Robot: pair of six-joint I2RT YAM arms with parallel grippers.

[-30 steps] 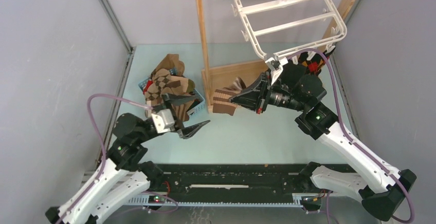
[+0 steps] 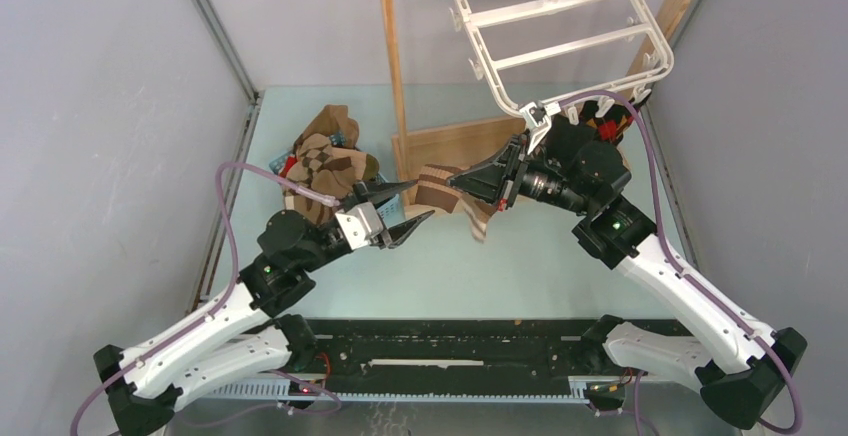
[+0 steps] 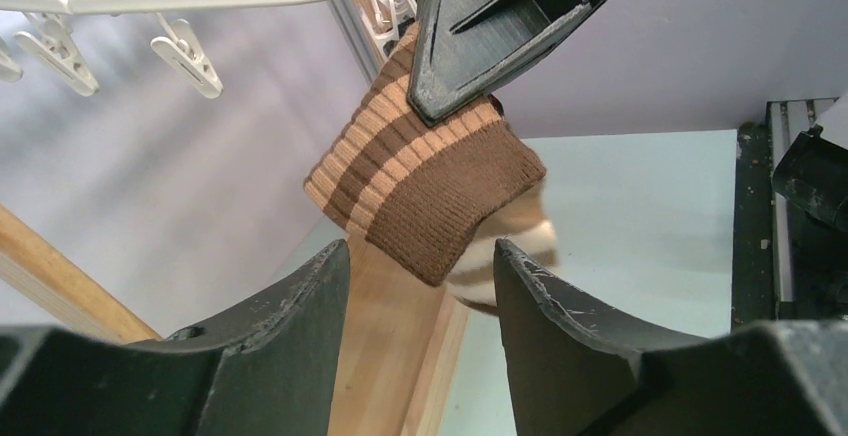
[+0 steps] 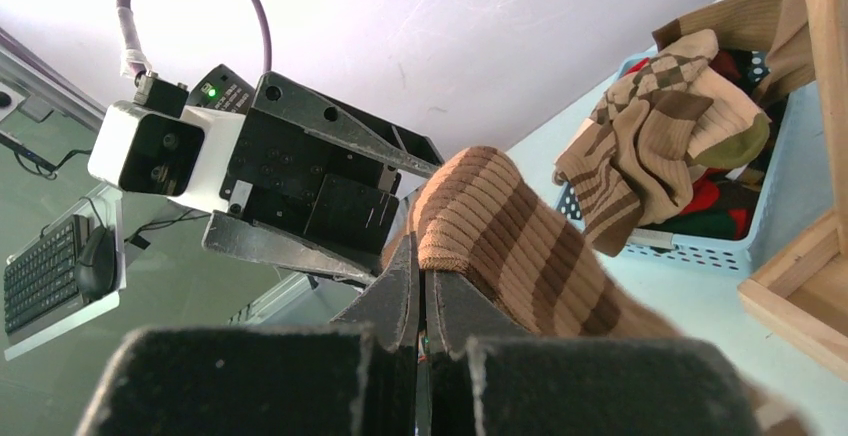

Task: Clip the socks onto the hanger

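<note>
A brown-and-tan striped sock (image 2: pixel 437 192) hangs in the air near the middle of the top view, with my right gripper (image 2: pixel 456 183) shut on it. In the right wrist view the sock's fabric (image 4: pixel 535 246) rises from between the closed fingertips. My left gripper (image 2: pixel 421 199) stands open at the sock's left edge. From the left wrist, the cuff (image 3: pixel 430 206) shows ahead of the parted fingers (image 3: pixel 310 306); whether they touch it is unclear. The white hanger (image 2: pixel 555 59) is overhead at upper right, and its clips (image 3: pixel 188 59) dangle at upper left of the left wrist view.
The wooden stand's post (image 2: pixel 396 86) rises behind the sock, on a wooden base (image 2: pixel 460 148). A blue basket (image 4: pixel 700 251) heaped with socks (image 4: pixel 660 146) sits left of the post. Dark and red socks (image 2: pixel 607 128) show behind the right arm. The front table area is clear.
My left gripper has moved right and slightly toward the back, up to the sock. The right arm has barely moved. The sock's loose end has swung downward and to the right.
</note>
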